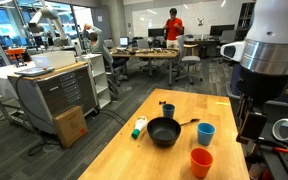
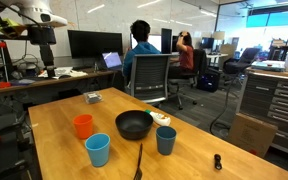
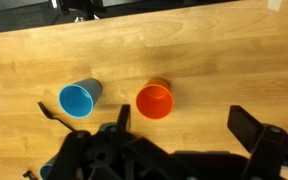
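My gripper is open, its fingers wide apart with nothing between them. It hangs above the wooden table, seen at the right in exterior view 1 and at the far left in exterior view 2. An orange cup (image 3: 155,100) stands upright below, within the span of the fingers in the wrist view, nearer the left one. Left of it in that view is a light blue cup (image 3: 77,99). A black bowl (image 2: 134,124) and a dark blue mug (image 2: 165,140) stand farther along the table. A dark utensil (image 2: 138,162) lies near the light blue cup.
Beyond the bowl lies a white and green item (image 1: 139,127). A small black object (image 2: 218,161) rests on the table, with a grey box (image 2: 92,97) toward its far edge. Bare wood lies to the right of the orange cup in the wrist view.
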